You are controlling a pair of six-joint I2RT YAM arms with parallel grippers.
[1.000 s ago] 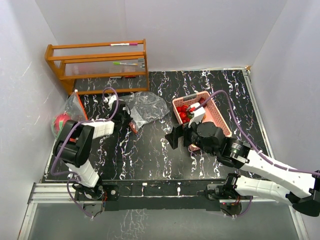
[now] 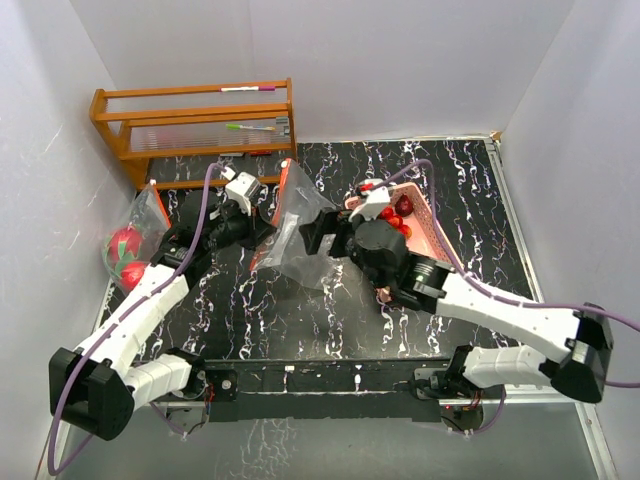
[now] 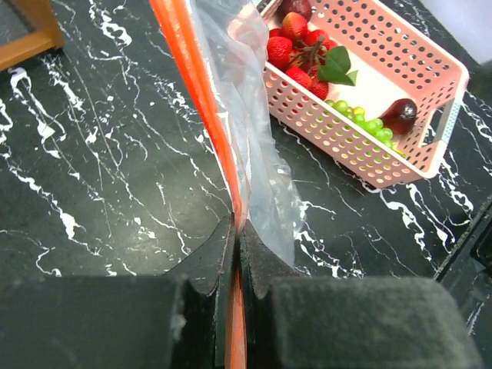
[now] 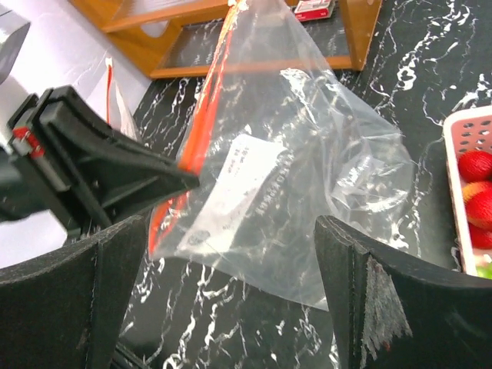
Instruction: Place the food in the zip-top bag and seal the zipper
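My left gripper (image 2: 262, 232) is shut on the orange zipper edge of the clear zip top bag (image 2: 300, 220), which hangs upright from it; the strip (image 3: 196, 92) runs down between the fingers in the left wrist view. My right gripper (image 2: 320, 228) stands open beside the bag's right side, the plastic (image 4: 269, 192) filling the view beyond its fingers. The pink basket (image 3: 346, 154) holds strawberries (image 3: 278, 52), green grapes (image 3: 377, 131) and dark round fruit (image 3: 400, 115).
A second bag (image 2: 130, 250) with red items stands at the far left. A wooden rack (image 2: 130, 120) stands at the back left. The front middle of the marble surface (image 2: 280, 330) is clear.
My left gripper has lifted the bag from lying on the surface to upright and moved it right. My right gripper has moved up and left from the basket's side to the bag.
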